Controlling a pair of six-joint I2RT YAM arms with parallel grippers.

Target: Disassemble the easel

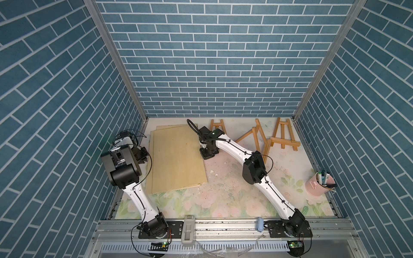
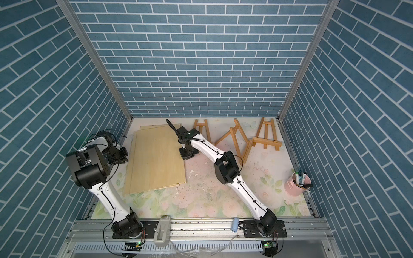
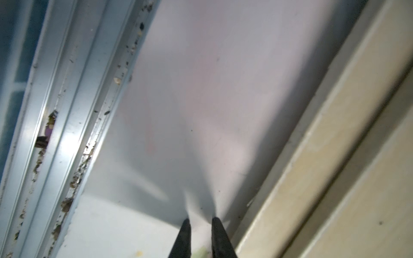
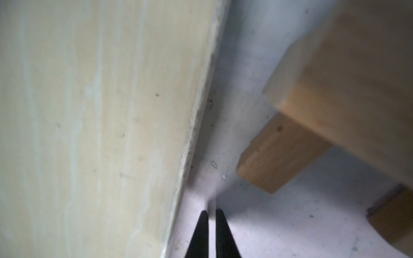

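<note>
Two light wooden boards [image 1: 178, 159] lie stacked on the left half of the table, the lower one showing past the upper one's left edge. My left gripper is at their left edge, its fingers apart with a gap between them and nothing held. By the boards' right edge stands my right gripper, its fingers parted only narrowly and empty. Brown wooden easel pieces lie at the back right: a frame with a crossbar [image 1: 284, 141], an angled leg piece [image 1: 256, 137] and a small frame [image 1: 217, 124] partly behind the right arm.
A pink cup [image 1: 316, 187] with tubes and pens stands at the right front. In the right wrist view a wooden block end [image 4: 279, 154] sits close to the right fingers. A metal rail [image 3: 81, 107] runs along the left wall. The front middle of the table is free.
</note>
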